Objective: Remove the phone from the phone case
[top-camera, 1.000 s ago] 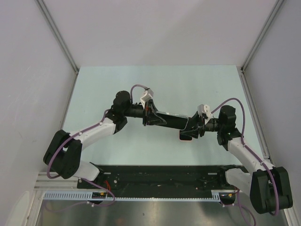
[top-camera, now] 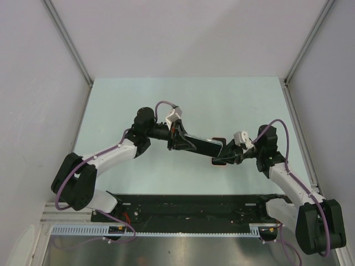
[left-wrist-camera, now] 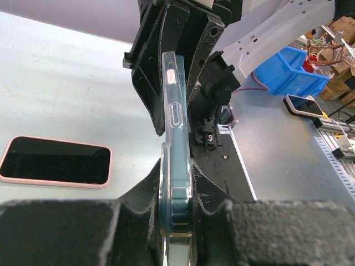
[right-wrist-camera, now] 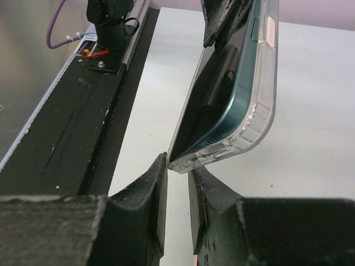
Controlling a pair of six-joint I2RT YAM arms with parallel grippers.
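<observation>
A teal phone in a clear case [top-camera: 202,144] is held in the air between the grippers, tilted edge-on in the left wrist view [left-wrist-camera: 176,138]. My left gripper [top-camera: 183,141] is shut on the cased phone at its left end. My right gripper [top-camera: 227,154] is at the phone's other end; in the right wrist view its fingertips [right-wrist-camera: 197,183] are just below the case's corner, slightly parted, with nothing clearly gripped between them. A second phone with a pink edge [left-wrist-camera: 55,160] lies flat on the table beneath.
The white table [top-camera: 122,94] is otherwise clear. Its dark front edge [top-camera: 177,202] runs along the near side. Beyond it, in the left wrist view, are a blue bin [left-wrist-camera: 288,69] and clutter.
My right gripper has moved slightly down and to the right, uncovering more of the phone lying on the table. The left arm is nearly still.
</observation>
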